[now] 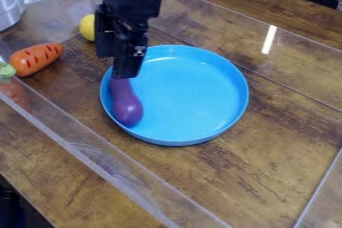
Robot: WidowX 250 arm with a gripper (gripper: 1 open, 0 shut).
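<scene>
My black gripper [123, 54] hangs from the top of the view over the left rim of a blue plate [194, 92], open, with nothing seen between its fingers. A purple eggplant [127, 107] lies on the left part of the plate, just below the gripper. An orange carrot [38, 58] lies on the table at the left, and a yellow object [87, 28] sits at the upper left, partly behind the gripper.
The wooden table [267, 172] is clear at the right and front. A grey and white checked cloth hangs in the upper left corner. A clear strip runs diagonally along the lower left.
</scene>
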